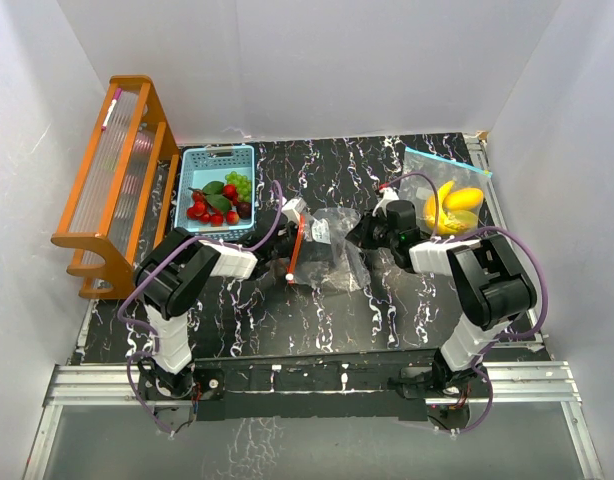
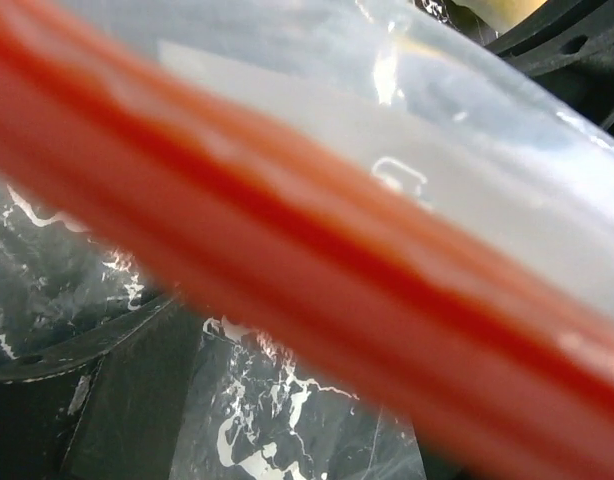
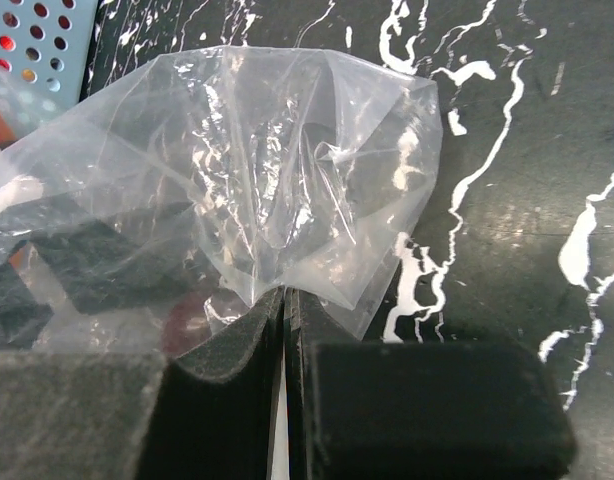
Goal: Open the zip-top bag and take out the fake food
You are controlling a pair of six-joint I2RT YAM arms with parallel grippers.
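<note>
A clear plastic bag (image 1: 332, 265) with a red zip edge (image 1: 297, 245) is stretched between my two arms in the middle of the table. My left gripper is open, its fingers (image 2: 97, 390) spread on either side of the red edge, which blurs across the left wrist view. At the bag's opposite end, my right gripper is shut on the gathered clear film. Through the film a dull reddish patch (image 3: 187, 322) shows in the right wrist view; what it is, I cannot tell.
Behind my left arm stands a light blue basket (image 1: 217, 158) of fake fruit. A blue-topped clear bag with yellow food (image 1: 457, 205) lies behind the right arm. An orange wooden rack (image 1: 127, 180) borders the left. Bare table (image 1: 317, 325) lies in front of the stretched bag.
</note>
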